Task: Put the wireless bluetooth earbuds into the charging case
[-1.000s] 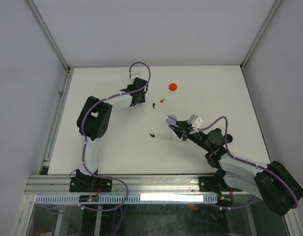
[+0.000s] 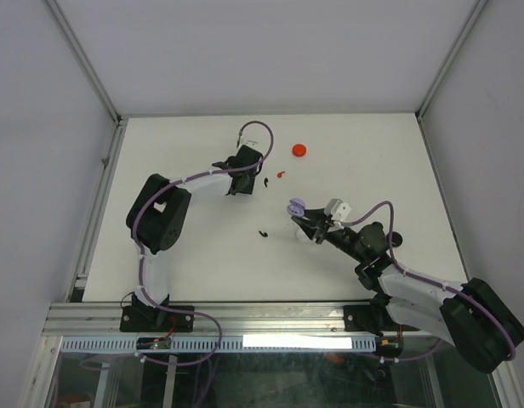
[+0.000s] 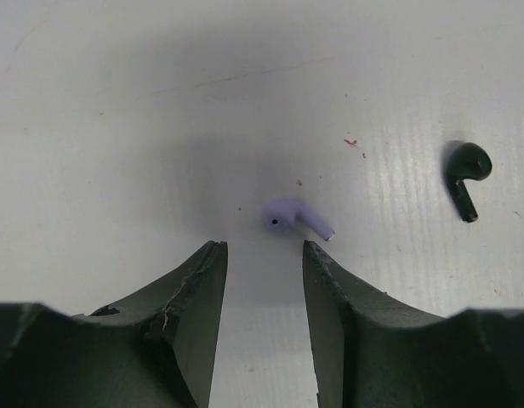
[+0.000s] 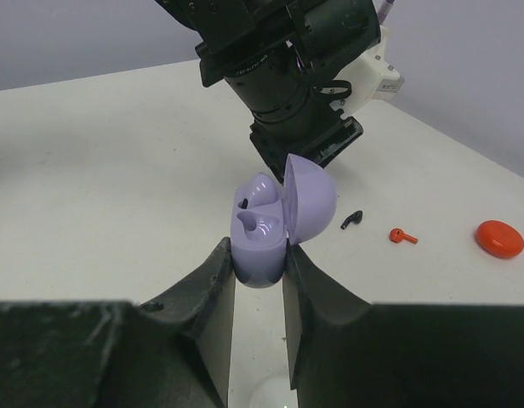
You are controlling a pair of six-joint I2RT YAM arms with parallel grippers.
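Note:
A lilac earbud [image 3: 289, 217] lies on the white table just beyond the fingertips of my left gripper, which is part open with nothing between them. My right gripper is shut on the lilac charging case [image 4: 259, 234], whose lid stands up and whose inner wells show. In the top view the case [image 2: 296, 206] is held at the middle right.
Small dark earbuds [image 3: 466, 170], an orange earbud [image 4: 399, 235] and a red case [image 4: 498, 239] lie on the table. A white case [image 4: 275, 395] sits beneath my right gripper. The table's left part is clear.
In the top view my left gripper has moved down toward the front and slightly right. The right arm and the case in its gripper have not moved.

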